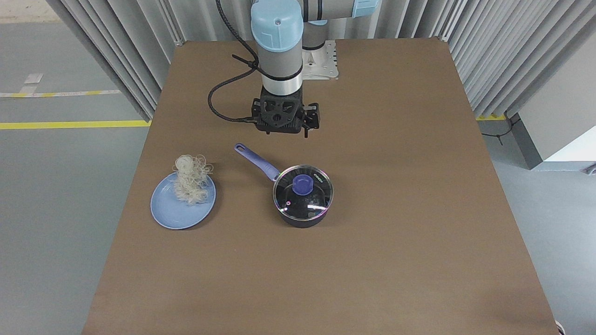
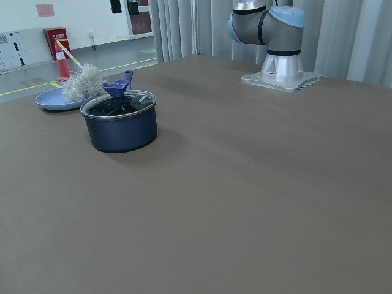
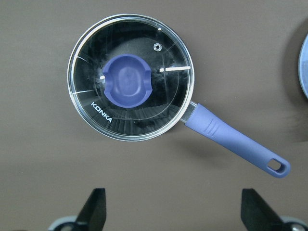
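A dark saucepan [image 2: 122, 131] with a glass lid [image 3: 130, 38] and purple knob [image 1: 302, 184] stands mid-table, its purple handle [image 1: 254, 157] angled toward the back left. Left of it in the front view a blue plate [image 1: 173, 215] carries a heap of pale stringy noodle-like material [image 1: 190, 176]. My gripper hangs open above the table, behind the pan in the front view, with nothing between its fingers. In the left view only its dark tips show at the top edge.
The brown table [image 1: 391, 240] is clear on the right and toward the front. The arm's base plate [image 2: 257, 81] sits at the back, before a grey corrugated curtain.
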